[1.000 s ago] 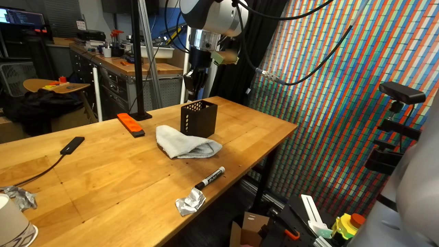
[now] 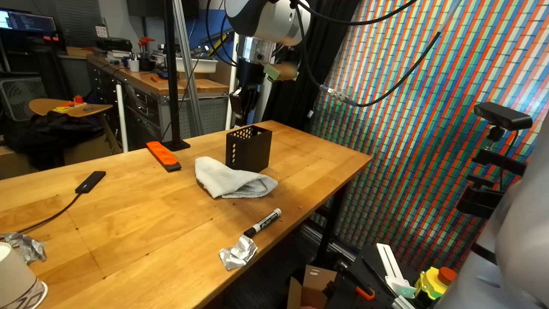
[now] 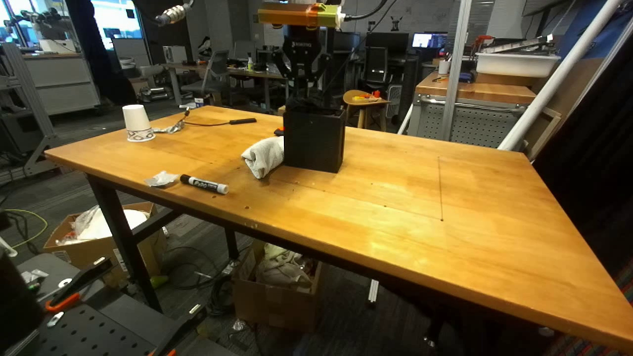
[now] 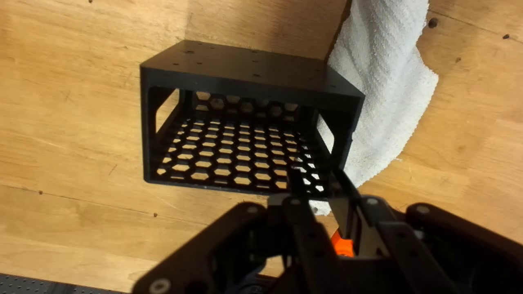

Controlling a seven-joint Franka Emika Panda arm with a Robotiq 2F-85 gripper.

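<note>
A black open-topped box (image 2: 249, 149) with honeycomb holes stands upright on the wooden table. From the wrist view I look down into the box (image 4: 240, 157), and it appears empty. Just above its rim is my gripper, open, its fingers apart with nothing between them; their tips overlap one edge of the box in that view. Seen from the second exterior view, the gripper (image 3: 306, 95) points down over the box (image 3: 314, 141). A folded pale grey cloth (image 2: 231, 180) lies against or very close to the box's side.
A marker (image 2: 262, 222) and crumpled foil (image 2: 238, 252) lie near the table's front edge. An orange-and-black item (image 2: 163, 156) is toward the back edge. A paper cup (image 3: 137, 122) and a black cabled device (image 2: 90, 182) are farther off. One table end (image 3: 474, 225) is bare.
</note>
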